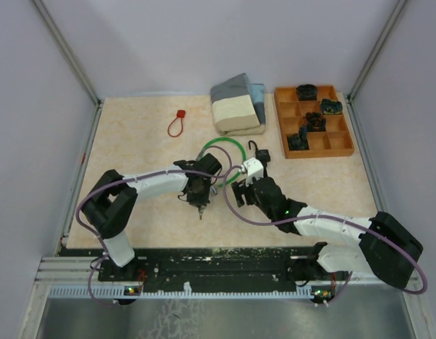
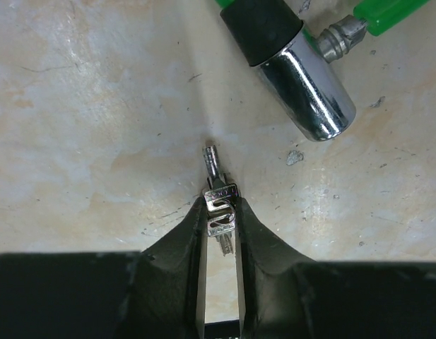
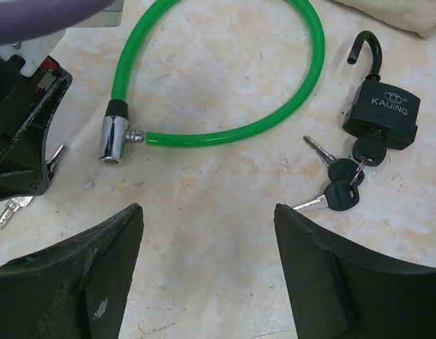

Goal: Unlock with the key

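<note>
Two silver keys, joined at their heads, lie on the table, with my left gripper down around their middle. Above it in the left wrist view is the chrome lock (image 2: 309, 92) of a green cable lock. My right gripper hangs open over the table, nothing between its fingers. Ahead of it lie a black KAIJING padlock (image 3: 380, 113) with raised shackle and several black-headed keys (image 3: 341, 194).
An orange compartment tray (image 1: 327, 150) stands at the back right, beside folded cloths (image 1: 235, 113). A red looped item (image 1: 180, 114) lies at the back left. The front middle of the table is clear.
</note>
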